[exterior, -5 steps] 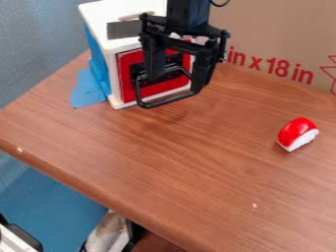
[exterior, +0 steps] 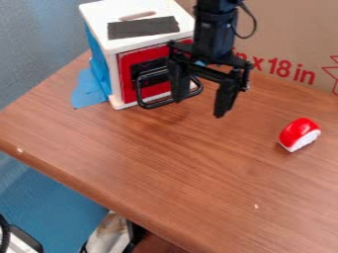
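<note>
My black gripper [exterior: 203, 87] hangs above the table in front of a white toy appliance [exterior: 122, 17] with blue sides and a red front. Its two fingers are spread apart, with no object seen between them. A black wire frame or handle at the red front [exterior: 126, 59] lies partly behind the gripper. A red and white rounded object [exterior: 299, 132] rests on the wooden table [exterior: 158, 178] at the right.
A blue cloth or sheet [exterior: 87, 91] lies beside the appliance's left. A cardboard panel [exterior: 297, 40] stands behind. The middle and front of the table are clear. The table's left edge drops to a blue floor.
My gripper has moved right and somewhat downward, away from the left part of the appliance's front. The red and white object has stayed in place.
</note>
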